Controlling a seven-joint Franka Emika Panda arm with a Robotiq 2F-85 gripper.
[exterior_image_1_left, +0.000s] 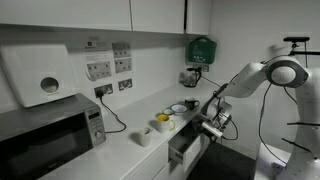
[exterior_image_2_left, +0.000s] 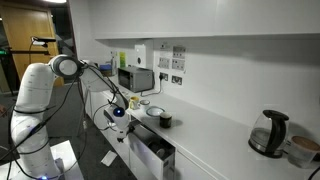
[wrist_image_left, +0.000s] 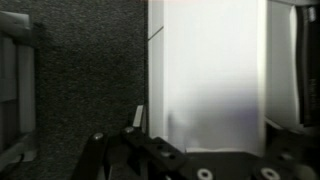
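Observation:
A white drawer (exterior_image_2_left: 152, 152) stands pulled out from the counter front, with dark items inside it. In exterior view 1 the same drawer (exterior_image_1_left: 184, 150) shows its open top below the worktop. My gripper (exterior_image_2_left: 130, 129) is low at the drawer's front end. The wrist view has the pale drawer front (wrist_image_left: 212, 75) filling its middle, close to the dark gripper parts along the bottom edge. Both fingertips are too hidden to tell how far apart the gripper's fingers stand or whether they hold the drawer's edge.
On the counter stand a yellow-and-white mug (exterior_image_1_left: 164, 123), a white cup (exterior_image_1_left: 145, 136), plates (exterior_image_1_left: 179, 108) and a dark pot (exterior_image_2_left: 166, 121). A microwave (exterior_image_1_left: 52, 138) and a kettle (exterior_image_2_left: 268, 132) stand farther along. Dark floor (wrist_image_left: 90, 75) lies clear beside the drawer.

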